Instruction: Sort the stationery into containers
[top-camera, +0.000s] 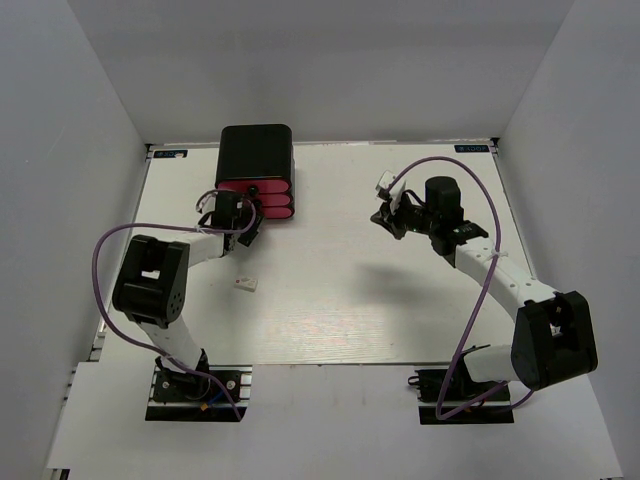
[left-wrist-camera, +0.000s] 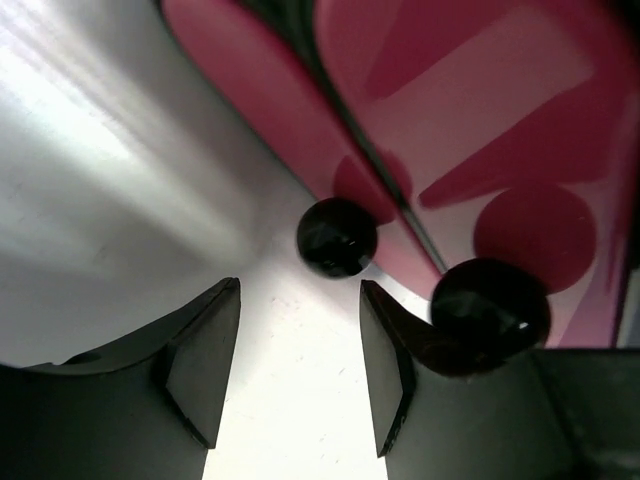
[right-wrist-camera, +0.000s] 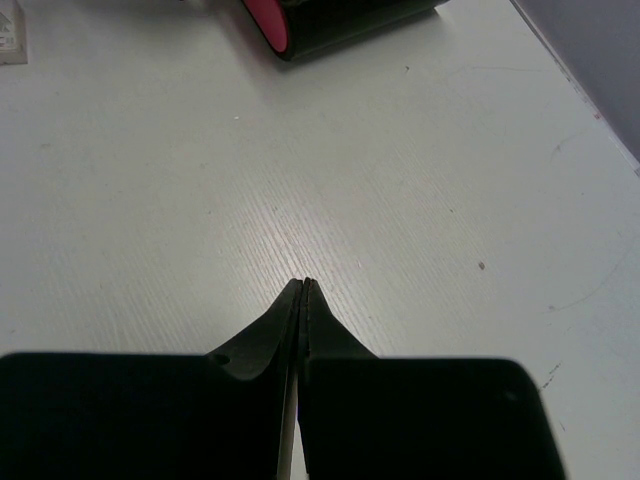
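Note:
The black drawer box (top-camera: 255, 150) stands at the back left, with pink drawer fronts facing forward. My left gripper is open in front of it, nothing between its fingers. In the left wrist view a round black knob (left-wrist-camera: 337, 240) lies just beyond the fingertips, on one drawer front (left-wrist-camera: 265, 95). Another knob (left-wrist-camera: 490, 308) on the neighbouring front (left-wrist-camera: 460, 90) is to the right, partly behind the right finger. A small whitish block (top-camera: 245, 284) lies on the table in front of the left arm. My right gripper is shut above bare table, with nothing showing between its fingers.
The middle and right of the white table (top-camera: 335, 290) are clear. Grey walls (top-camera: 330, 70) rise behind and at the sides. The left arm hides part of the drawer fronts in the top view.

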